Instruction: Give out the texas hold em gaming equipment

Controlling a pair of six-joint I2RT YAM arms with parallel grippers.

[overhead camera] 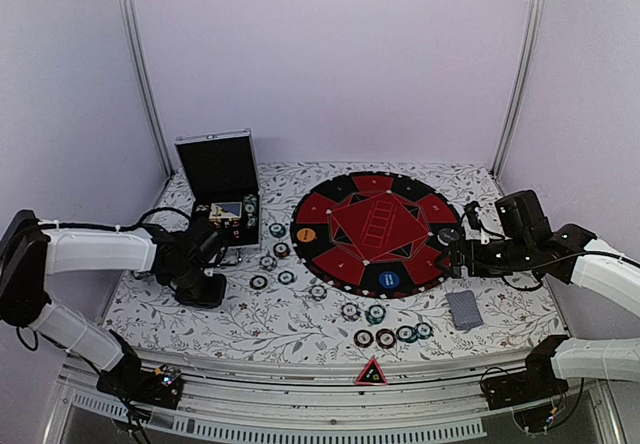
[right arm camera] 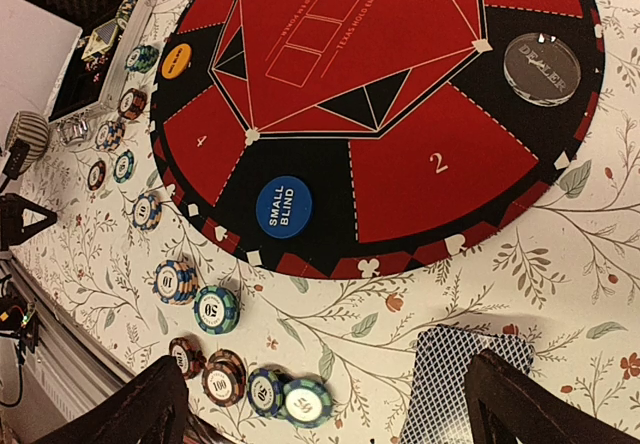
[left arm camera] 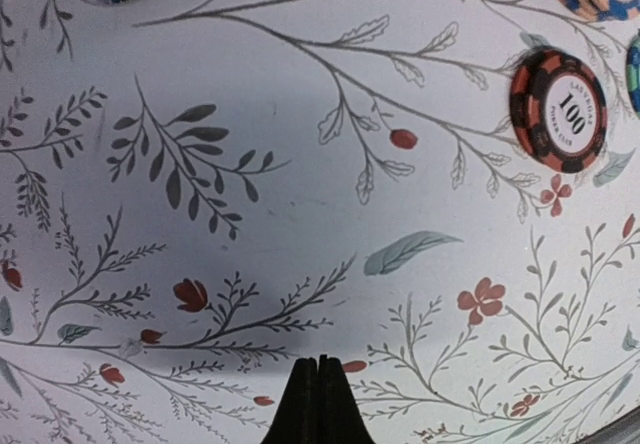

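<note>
A round red and black poker mat (overhead camera: 378,232) lies on the table. The dealer button (right arm camera: 541,67) and the blue small blind button (right arm camera: 284,206) rest on it, along with an orange button (overhead camera: 306,234). Chips are scattered left and front of the mat, among them a red 100 chip (left arm camera: 559,110) and a green 50 chip (right arm camera: 216,308). The card deck (overhead camera: 464,310) lies face down at the front right. Over bare table, my left gripper is shut, nothing between its fingers. My right gripper stands open near the mat's right edge, its fingers framing the view around the deck.
An open case (overhead camera: 218,186) with chips inside stands at the back left, its lid raised. Several chips (overhead camera: 386,338) line the front edge. A red triangle sign (overhead camera: 371,372) sits at the front rail. The table between the left gripper and the mat's front has several chips scattered on it.
</note>
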